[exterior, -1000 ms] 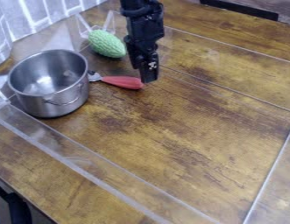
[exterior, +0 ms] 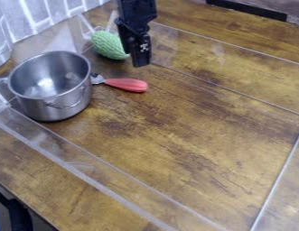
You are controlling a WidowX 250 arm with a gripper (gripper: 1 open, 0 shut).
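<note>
A black robot gripper (exterior: pixel 135 52) hangs at the top centre, just right of a green bumpy oblong object (exterior: pixel 108 43), partly in front of it. I cannot tell whether its fingers are open or shut. Below it lies a utensil with a red handle (exterior: pixel 125 85), its metal end pointing left. A steel pot (exterior: pixel 52 90) with handles stands on the left.
The wooden table (exterior: pixel 194 149) is otherwise clear across the middle, right and front. A pale crumpled backdrop is at the top left, and clear edging strips run along the table.
The gripper has moved left and slightly up, closer to the green object. The objects on the table look unmoved.
</note>
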